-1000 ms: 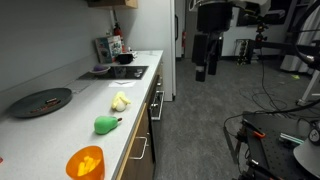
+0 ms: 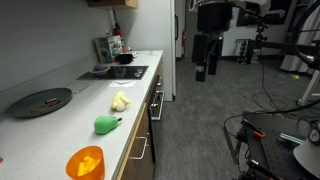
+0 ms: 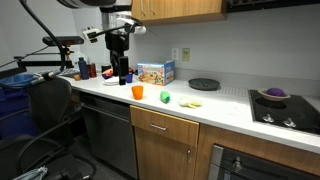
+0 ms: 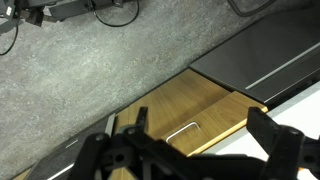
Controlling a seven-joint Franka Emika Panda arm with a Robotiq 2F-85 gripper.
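My gripper (image 2: 206, 73) hangs in the air over the floor, in front of the counter and touching nothing. In the wrist view the fingers (image 4: 258, 123) stand wide apart at the two sides, with only cabinet fronts and floor visible between and beyond them. An orange bowl (image 2: 86, 164) with yellow pieces inside stands at the near end of the counter (image 2: 60, 134). Farther along lie a green object (image 2: 106, 124), something like a bottle or pepper, and a pale yellow item (image 2: 121, 102).
A dark round pan (image 2: 40, 102) rests by the wall. Beyond it are a stovetop (image 2: 127, 72) and a purple item in a bowl (image 3: 274, 93). Colourful boxes (image 3: 155, 73) stand at the counter's other end. A wooden drawer (image 3: 165, 127) is closed; wall cabinets (image 3: 180, 10) hang above.
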